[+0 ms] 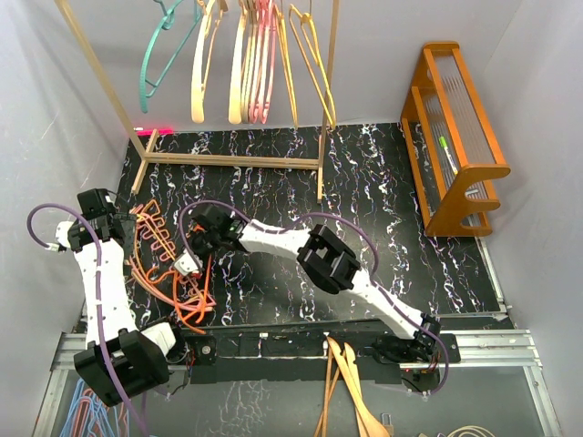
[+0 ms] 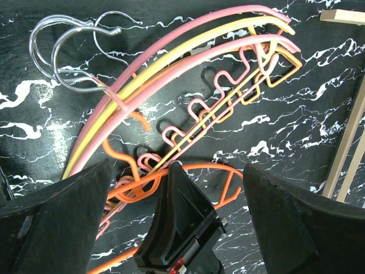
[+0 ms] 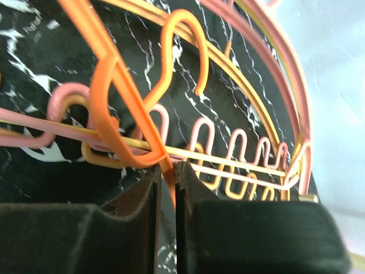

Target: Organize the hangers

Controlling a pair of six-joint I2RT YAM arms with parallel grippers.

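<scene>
A tangled pile of pink, yellow and orange hangers (image 1: 159, 255) lies at the left of the black marble surface; chrome hooks (image 2: 71, 57) show in the left wrist view. My right gripper is shut on an orange hanger (image 3: 134, 103) in the pile, with pink and yellow hangers beneath it. At the left edge, my left gripper stands open above the pile, nothing between its fingers.
A wooden rack (image 1: 228, 161) stands at the back with teal, cream, yellow and pink hangers hanging (image 1: 199, 91). An orange wooden holder (image 1: 487, 182) is at the right. The middle right surface is clear. Wooden hangers (image 1: 360, 401) lie below the front edge.
</scene>
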